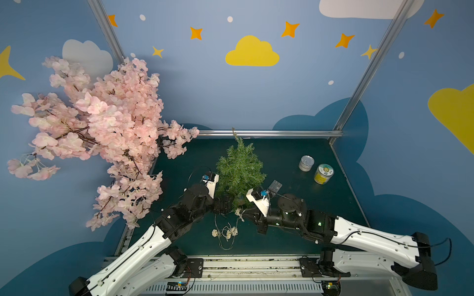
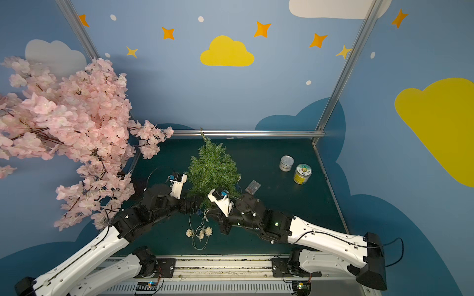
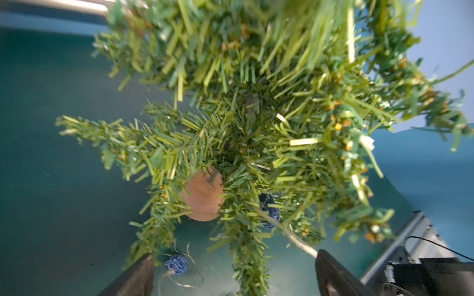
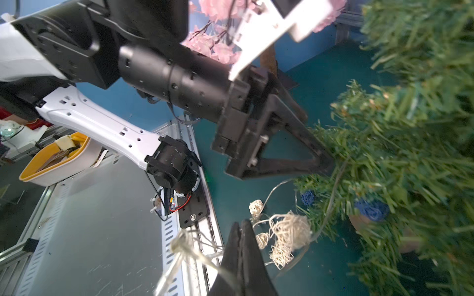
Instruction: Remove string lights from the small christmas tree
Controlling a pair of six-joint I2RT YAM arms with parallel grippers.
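The small green tree [image 1: 239, 167] stands mid-table, its pot [image 3: 201, 197] showing under the branches. My left gripper is open at the lower branches, a pale cord running near its right finger. My right gripper is shut beside it; pale wire hangs close by its fingertips, but whether it is held I cannot tell. Cream string-light balls [image 4: 291, 231] on thin cord lie on the table in front of the tree. Blue balls [image 4: 371, 209] sit at the tree's lower branches and base.
Pink blossom branches [image 1: 123, 123] fill the left side. Two cans [image 1: 323, 173] stand at the back right, with a clear box [image 1: 275, 186] right of the tree. The right rear of the table is otherwise mostly clear.
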